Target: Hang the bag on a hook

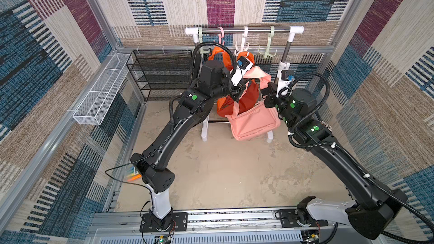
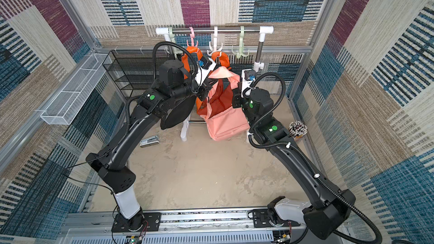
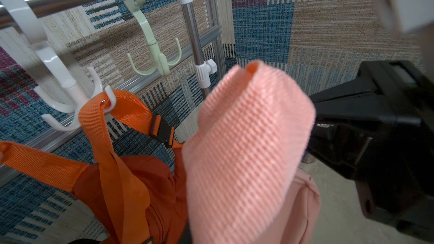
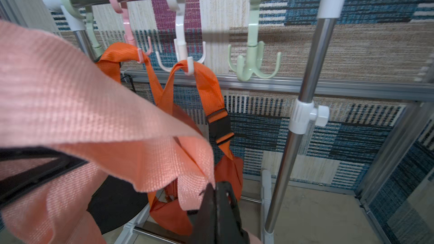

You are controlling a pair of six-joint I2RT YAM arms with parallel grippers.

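A pink bag [image 1: 251, 124] hangs from its strap between both grippers. My left gripper [image 1: 235, 91] is at the strap's left end; its fingertips are hidden behind pink webbing [image 3: 246, 153] in the left wrist view. My right gripper is shut on the strap [image 4: 108, 108] at its right end. Beyond the strap, a white hook [image 4: 180, 52] holds an orange strap; a pale green hook [image 4: 251, 61] at the right is empty. The pink bag is raised in front of the rack, lower than the hooks.
An orange bag [image 4: 230, 176] hangs on the rack, whose steel post [image 4: 307, 81] stands right of the hooks. A white wire basket [image 1: 97, 90] is on the left wall; a black shelf [image 2: 126, 76] stands back left. The front floor is clear.
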